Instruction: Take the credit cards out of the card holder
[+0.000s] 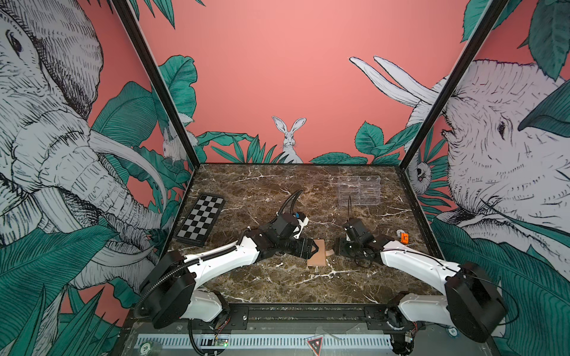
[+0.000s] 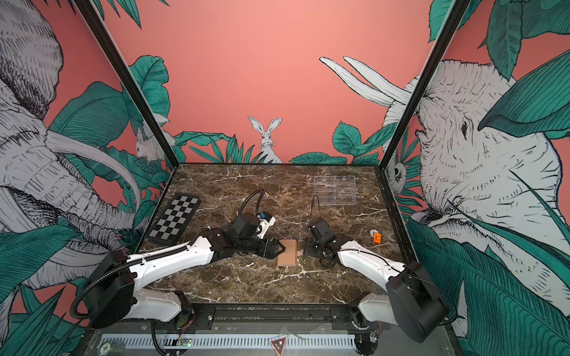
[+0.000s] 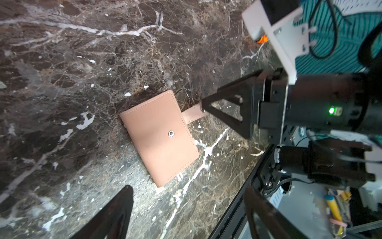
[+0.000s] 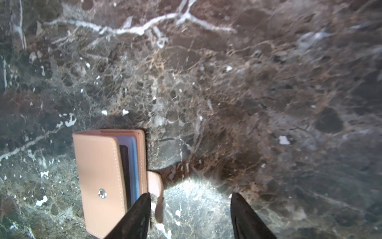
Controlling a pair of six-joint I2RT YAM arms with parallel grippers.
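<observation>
The tan card holder [image 3: 159, 137] lies flat on the marble table with its strap [image 3: 194, 113] unfastened and sticking out to the right. In the right wrist view, blue and dark card edges [image 4: 135, 167] show inside the partly raised cover [image 4: 99, 179]. My left gripper [image 1: 313, 249] is at the holder's left side; its fingers [image 3: 115, 215] stand apart with nothing between them. Over by the strap, my right gripper is part open and empty. Its fingertips are close to the strap's end; whether they touch it I cannot tell.
A clear compartment tray [image 1: 359, 190] sits at the back right. At the left edge lies a checkered board [image 1: 202, 219]. A small orange object [image 1: 404, 238] is near the right edge. Bare table lies behind the holder.
</observation>
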